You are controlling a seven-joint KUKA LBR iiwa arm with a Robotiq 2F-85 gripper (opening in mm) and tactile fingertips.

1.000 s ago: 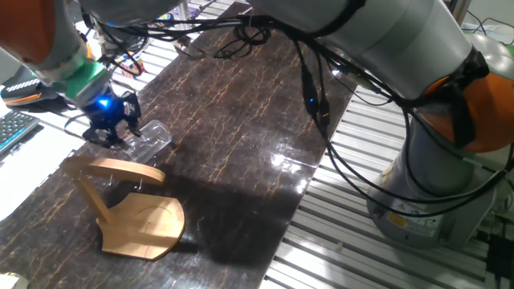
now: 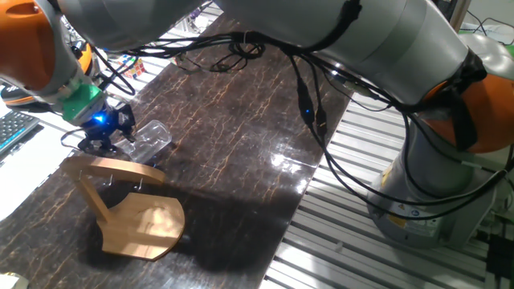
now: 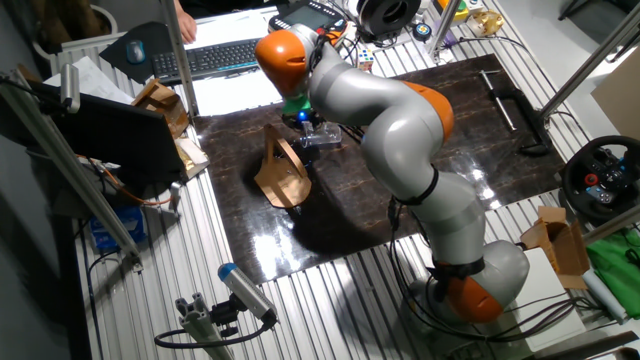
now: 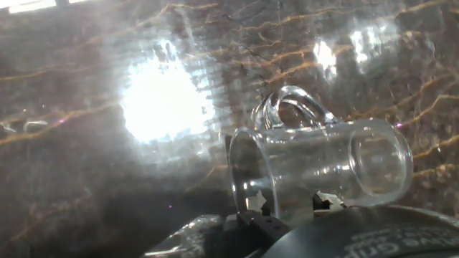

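A clear glass mug point(image 4: 323, 168) lies on its side on the dark marbled table, its handle pointing up the picture in the wrist view and its mouth facing left. At the lower edge of that view, my gripper has its two fingertips apart, one by the mug's mouth and one over its near side. It looks open; whether either finger touches the glass I cannot tell. In exterior view 1 my gripper point(image 2: 120, 145) is low at the left end of the mug point(image 2: 150, 141).
A wooden stand point(image 2: 144, 225) with a curved arm and small hooks stands close to the mug. A keyboard point(image 3: 205, 62) lies beyond the table's far edge. Much of the marbled tabletop point(image 2: 225, 104) is bare. Cables point(image 2: 309, 104) hang from the arm.
My gripper has come down and slightly left toward the mug over the last second. The mug and the wooden stand have not visibly moved.
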